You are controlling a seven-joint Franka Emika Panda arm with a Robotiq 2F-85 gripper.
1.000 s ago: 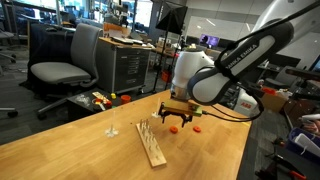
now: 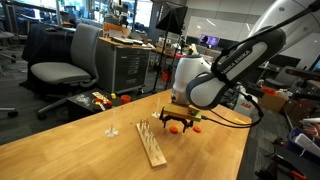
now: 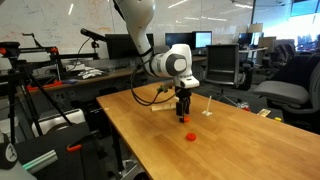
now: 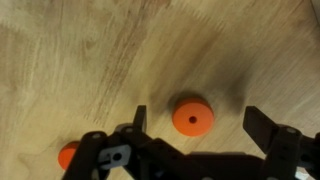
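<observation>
In the wrist view, a round orange-red piece (image 4: 193,120) with a small dark hole at its centre lies on the wooden table. My gripper is open above it, one finger on either side and nothing held. A second orange-red piece (image 4: 67,154) shows beyond the left finger, partly cut off by it. Exterior view 1 has the gripper (image 2: 176,121) low over the nearer red piece (image 2: 173,129), with the other red piece (image 2: 196,128) to its right. From the opposite side, the two pieces (image 3: 191,136) also show near the gripper (image 3: 182,112).
A pale wooden board with several upright pegs (image 2: 153,150) lies left of the gripper. A thin white stand (image 2: 113,131) is farther left, with small red and dark items (image 2: 100,101) behind it. Much of the table's left side (image 2: 60,150) is bare.
The arm has come down slightly and shifted a little to the left, bringing the gripper closer over the nearer red piece. The pieces and the pegged board look unmoved.
</observation>
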